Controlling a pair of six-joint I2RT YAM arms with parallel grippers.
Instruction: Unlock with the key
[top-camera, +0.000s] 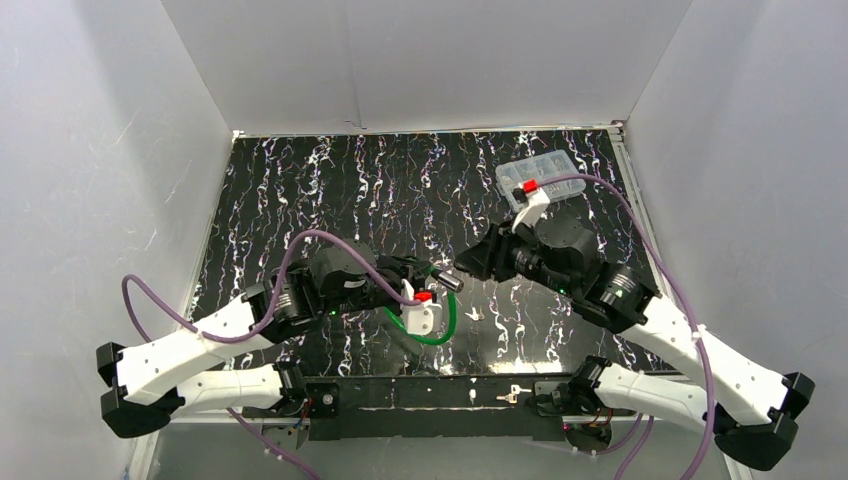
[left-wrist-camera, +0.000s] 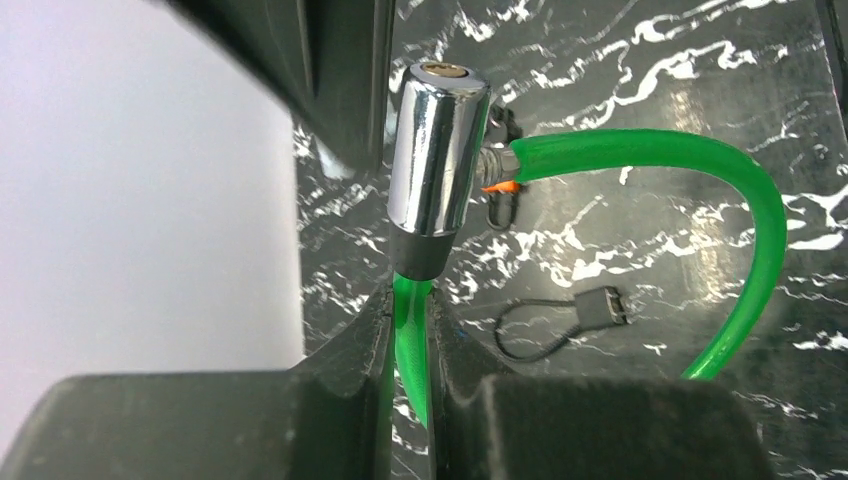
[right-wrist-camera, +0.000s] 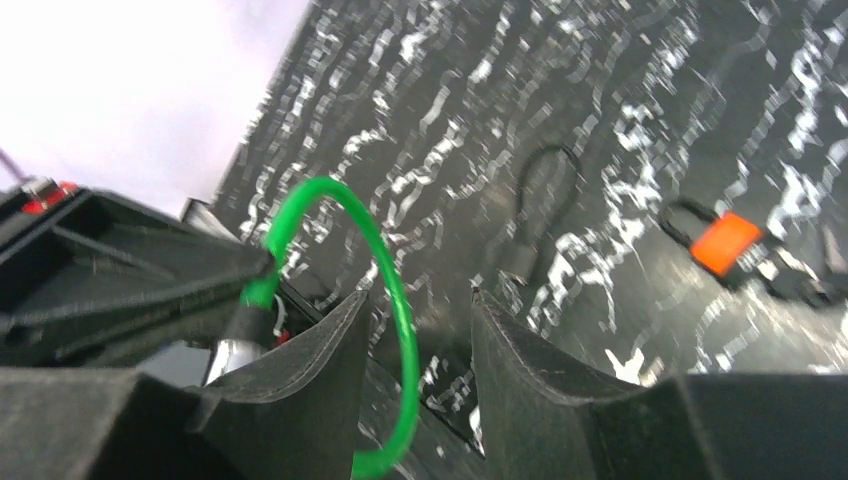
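A chrome lock cylinder (left-wrist-camera: 437, 150) with a brass keyhole face stands upright in the left wrist view, a green cable (left-wrist-camera: 650, 147) looping from its side. My left gripper is shut on the cable's green sleeve just below the lock. In the right wrist view my right gripper is open, a gap showing between its fingers. Its dark fingers (left-wrist-camera: 345, 90) are close beside the lock at upper left. No key shows in the keyhole. A small silver key-like piece (top-camera: 473, 313) lies on the table below the right gripper.
Another key-shaped silver piece (top-camera: 514, 393) lies on the dark front rail. A clear compartment box (top-camera: 540, 175) sits at the back right. On the table are an orange-and-black item (right-wrist-camera: 728, 243) and a short black cable (left-wrist-camera: 598, 309). The back left of the table is clear.
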